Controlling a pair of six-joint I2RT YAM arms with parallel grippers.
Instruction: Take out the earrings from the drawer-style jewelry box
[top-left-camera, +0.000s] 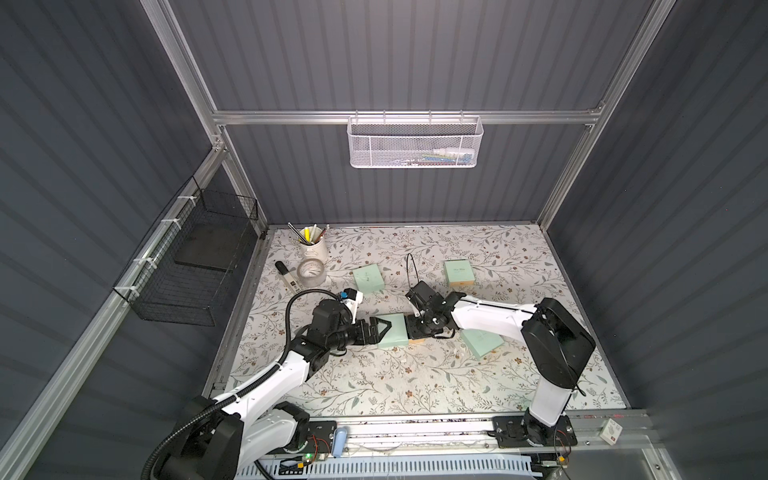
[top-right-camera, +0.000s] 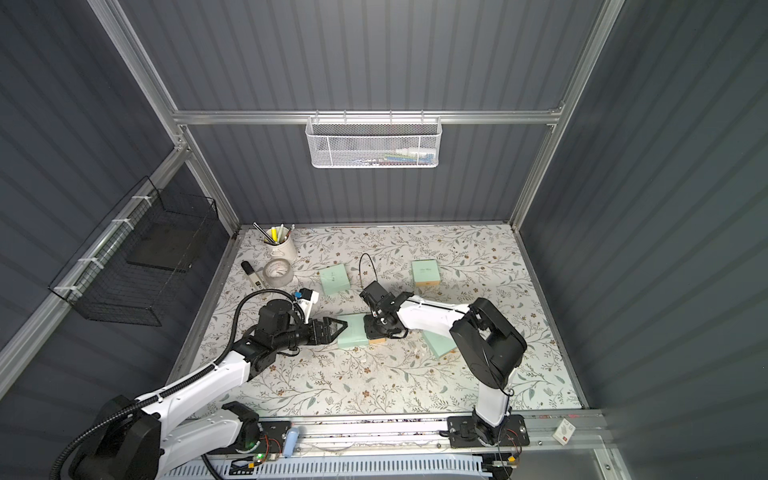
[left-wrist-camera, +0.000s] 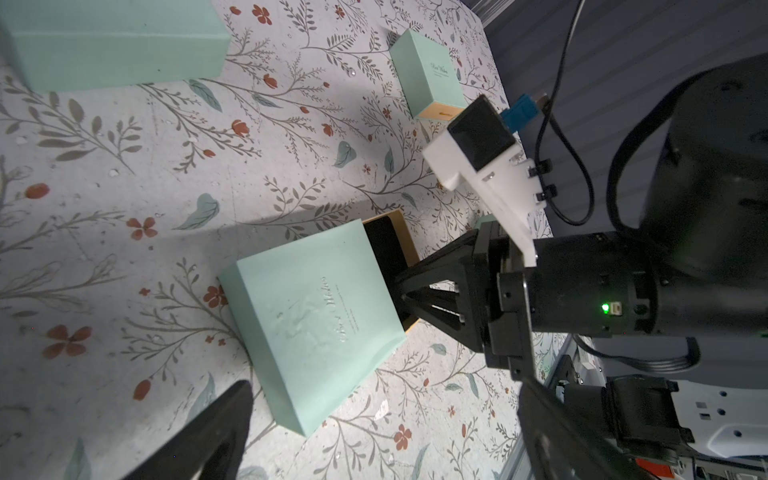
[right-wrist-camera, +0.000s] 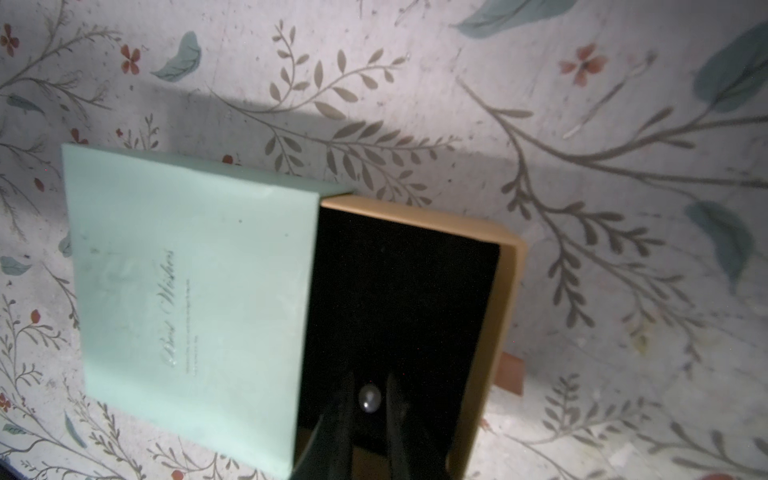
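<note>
The mint green jewelry box (right-wrist-camera: 192, 296) lies flat on the table, its tan drawer (right-wrist-camera: 512, 272) pulled out on the right side. Black lining covers the drawer's inside. My right gripper reaches down into the drawer, shut on a small round pearl earring (right-wrist-camera: 369, 397) that shows between its dark fingertips. Whether the earring is clear of the lining cannot be told. On the opposite side, my left gripper (top-left-camera: 381, 329) is open close to the box's closed end; in the left wrist view its blurred fingers (left-wrist-camera: 212, 432) stand wide apart with nothing held.
Other mint boxes stand around: one at the back left (top-left-camera: 369, 278), one at the back right (top-left-camera: 459, 272), and one under the right arm (top-left-camera: 481, 342). A tape roll (top-left-camera: 311, 273) and a pen cup (top-left-camera: 315, 246) sit at the far left. The table's front is clear.
</note>
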